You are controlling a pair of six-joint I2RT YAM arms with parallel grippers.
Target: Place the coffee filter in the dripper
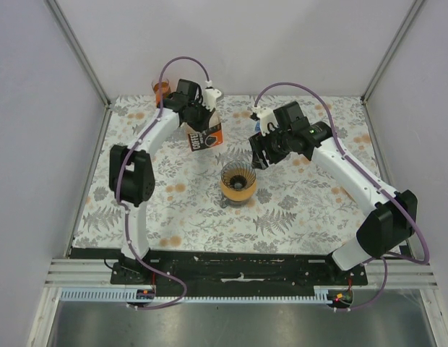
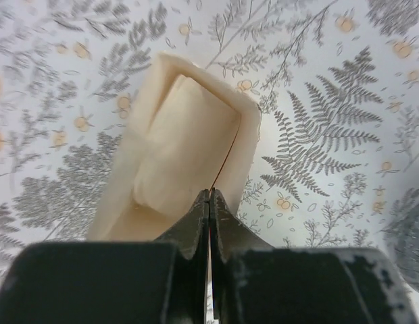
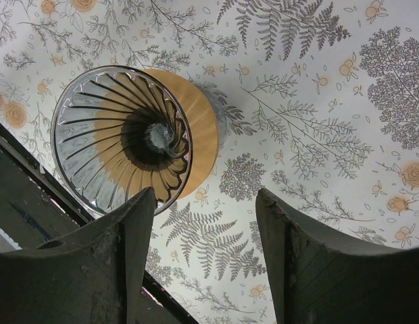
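Observation:
The coffee filter box sits at the back left, its pale filters standing inside in the left wrist view. My left gripper is over it, shut, with a thin edge of filter at the fingertips; whether it is pinched cannot be told. The glass dripper with its wooden collar stands at the centre of the table. My right gripper hangs open beside and above the dripper, nothing between its fingers.
An orange container stands at the back left corner. A blue object is partly hidden behind the right arm. The front of the patterned table is mostly clear.

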